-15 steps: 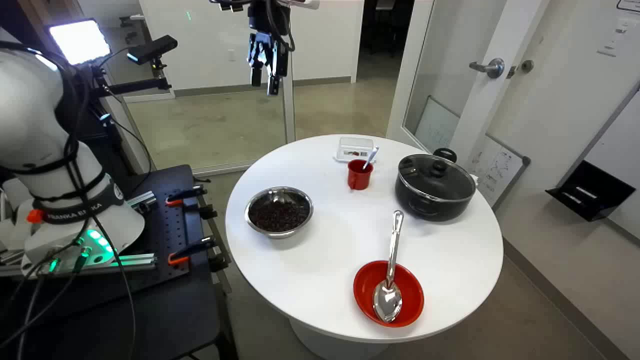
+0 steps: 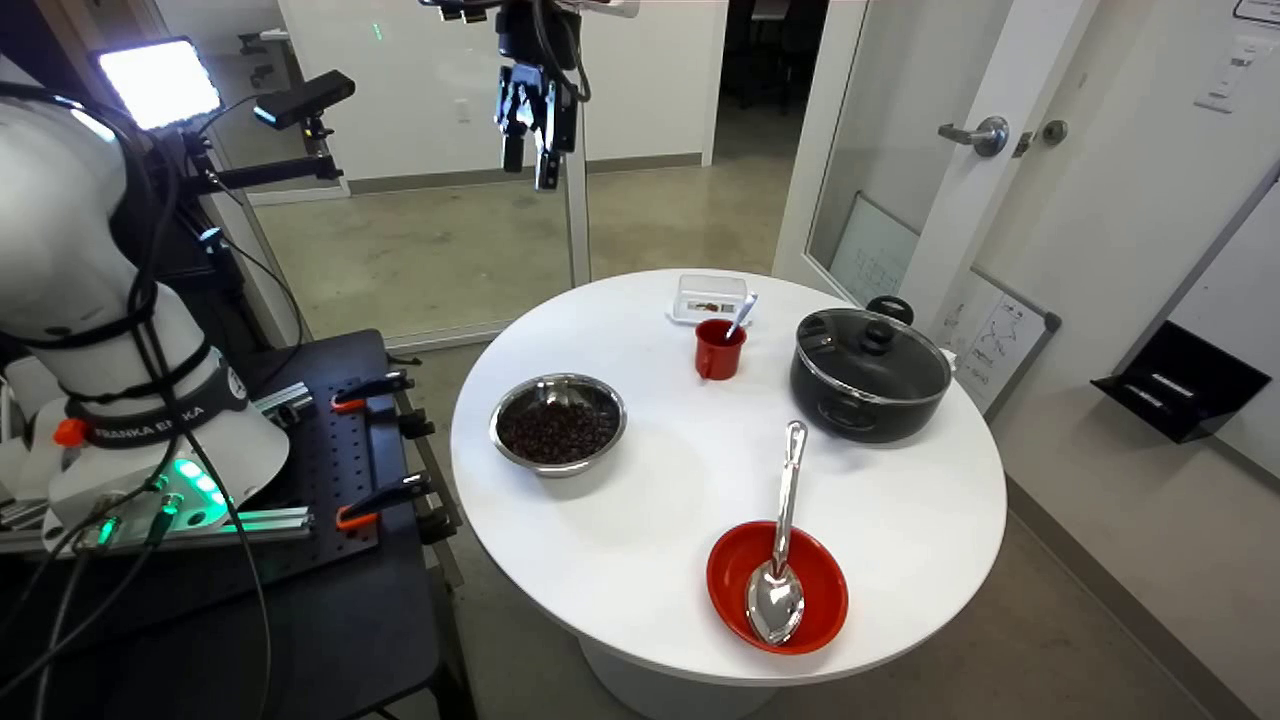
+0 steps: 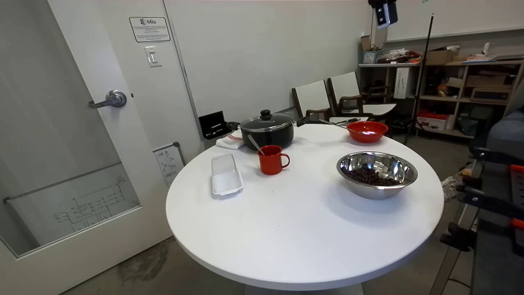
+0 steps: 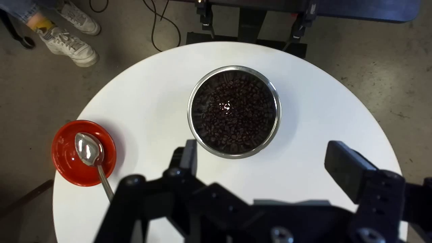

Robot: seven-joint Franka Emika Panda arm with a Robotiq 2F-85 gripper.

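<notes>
My gripper [image 2: 531, 178] hangs high above the round white table, fingers spread apart, holding nothing. From the wrist view, its open fingers [image 4: 188, 160] frame bare tabletop, just off the steel bowl [image 4: 235, 113] of dark beans. A large silver spoon [image 2: 776, 594] rests in the red bowl [image 2: 829, 576], its handle leaning over the rim. Toward the back stand a red mug [image 3: 271, 162] with a small utensil in it, a clear plastic container [image 3: 226, 176] and a black pot [image 2: 869, 378] under a glass lid.
The white table's [image 3: 275, 231] near part is bare in exterior view 2. A white cloth [image 3: 229, 142] lies beside the pot. The dark robot bench [image 2: 360, 600] with clamps borders the table, and a person's shoes [image 4: 73, 46] show on the floor.
</notes>
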